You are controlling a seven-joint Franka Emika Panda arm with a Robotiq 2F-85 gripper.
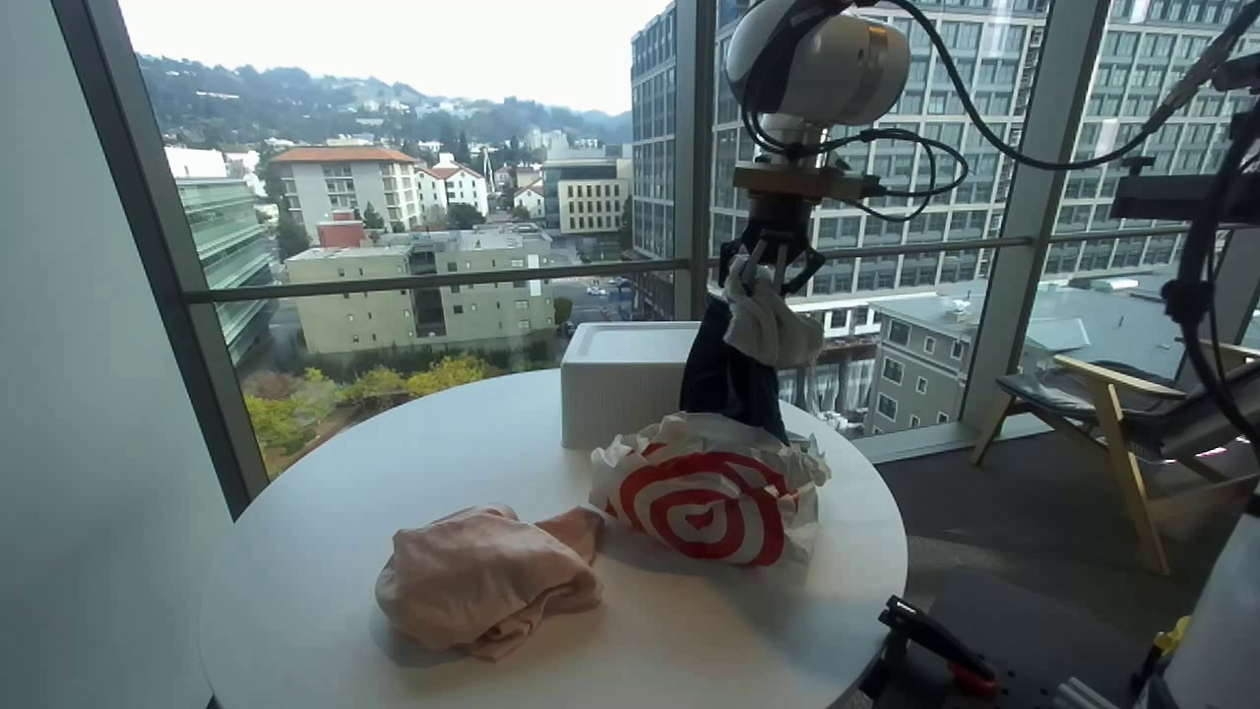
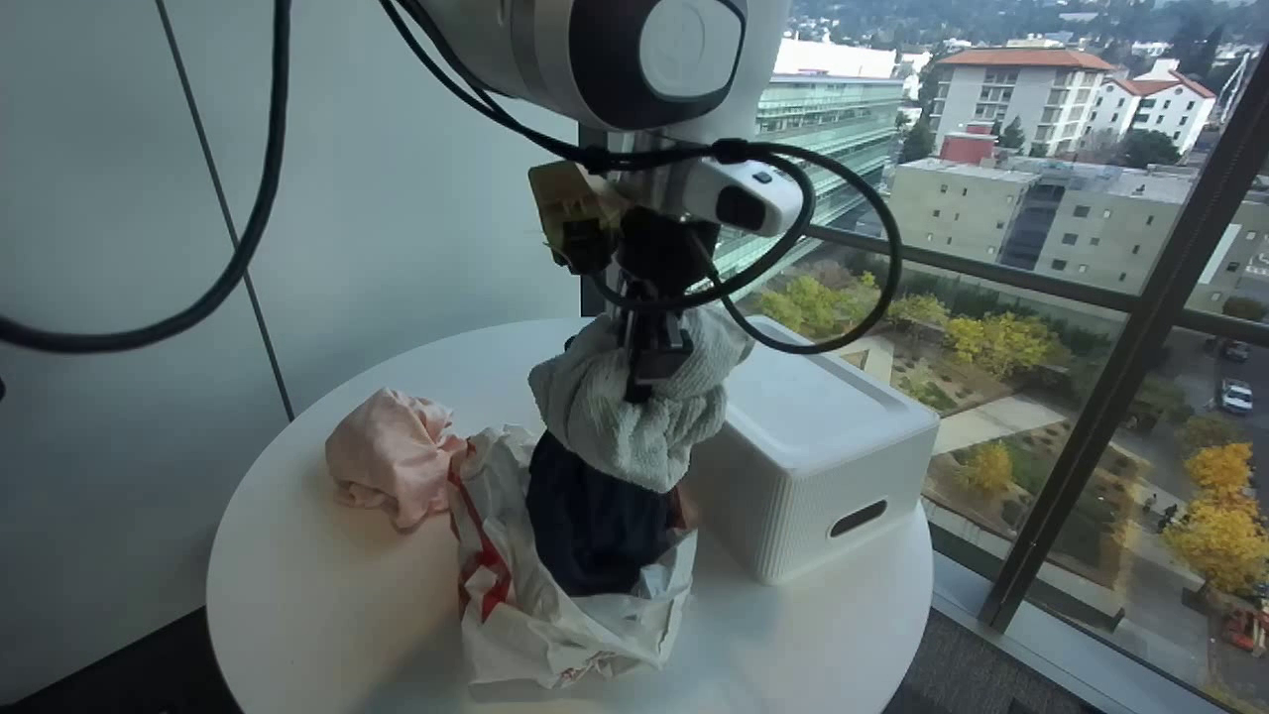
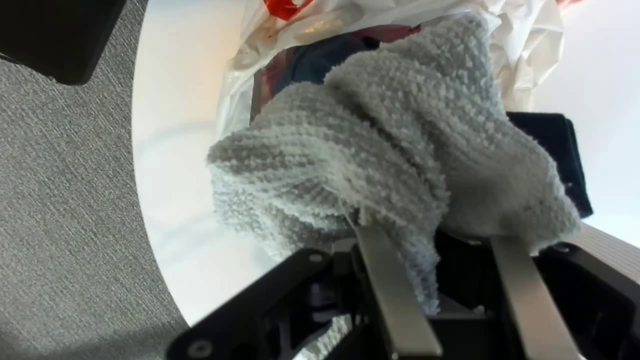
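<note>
My gripper [image 2: 642, 379] is shut on a grey, fluffy cloth [image 2: 583, 411], raised above the table. From beneath that cloth a dark navy cloth [image 1: 728, 378] hangs down into the mouth of a white plastic bag [image 2: 523, 649] with red rings. Whether the fingers pinch the navy cloth too cannot be told. In the wrist view the grey cloth [image 3: 384, 138] bunches between and beyond the fingers, covering much of the bag's opening. A pink cloth [image 1: 490, 579] lies crumpled on the table, left of the bag in exterior view 1.
A white lidded box [image 2: 821, 452] with a handle slot stands close to the bag. The round white table [image 1: 319, 473] is otherwise bare at its left and front. Windows surround the far side, and a chair [image 1: 1122, 425] stands beyond the table.
</note>
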